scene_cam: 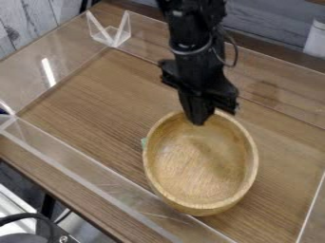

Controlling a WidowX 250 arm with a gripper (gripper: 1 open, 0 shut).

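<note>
My gripper (199,112) hangs over the back rim of a large tan bowl (200,178), its dark arm reaching down from the top centre of the camera view. The fingertips look shut, with nothing visible between them, though they are small and dark. The bowl looks empty and sits on the wooden surface at the lower right. A small greenish item peeks out at its left edge, mostly hidden.
The wooden table (76,90) is otherwise bare on the left and right. Clear plastic walls run along its edges, with a clear angular piece (110,30) at the upper left and a white object at the top right.
</note>
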